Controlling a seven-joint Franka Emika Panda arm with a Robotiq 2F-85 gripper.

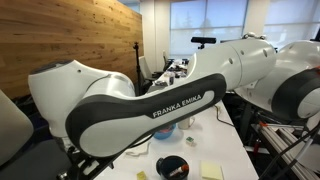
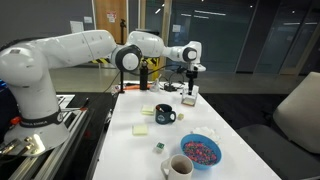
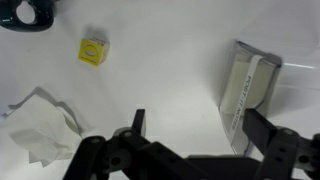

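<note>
My gripper stands open above the white table, with nothing held between its fingers. A clear rectangular container with a pale strip along it [image 3: 250,90] lies at the right of the wrist view, beside and partly behind the right finger [image 3: 258,130]. In exterior view 2 this container [image 2: 189,100] is at the far end of the table, under the gripper. A small yellow block [image 3: 93,51] and a black mug [image 3: 30,12] are at the upper left of the wrist view. In exterior view 1 the arm hides the gripper's fingers.
A crumpled white tissue [image 3: 45,128] lies at the left of the wrist view. Nearer exterior view 2's camera stand a blue bowl of small reddish pieces [image 2: 201,151], a white mug [image 2: 178,168] and a small greenish block [image 2: 158,147]. A yellow pad [image 1: 211,170] lies flat beside the black mug [image 1: 172,168].
</note>
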